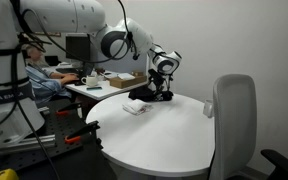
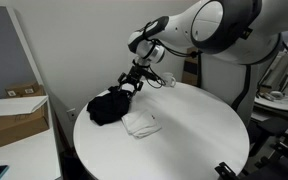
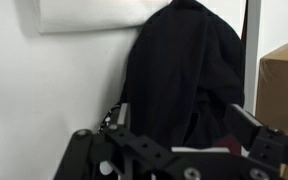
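A crumpled black cloth (image 2: 106, 106) lies near the far edge of the white round table (image 1: 169, 138). Beside it is a folded white cloth (image 2: 140, 124), whose edge shows at the top of the wrist view. My gripper points down over the black cloth, its fingers (image 3: 123, 115) wide apart at either side of the dark fabric. Whether the fingertips touch the cloth cannot be told. Close to the left finger, a small black-and-white patterned bit (image 3: 110, 117) shows, partly hidden by the gripper.
A small whitish object (image 1: 209, 107) stands near the table's right edge. Cardboard boxes (image 2: 16, 118) sit on a separate white surface beyond the table. A grey chair back (image 1: 234, 125) rises at the near right. Most of the tabletop is bare.
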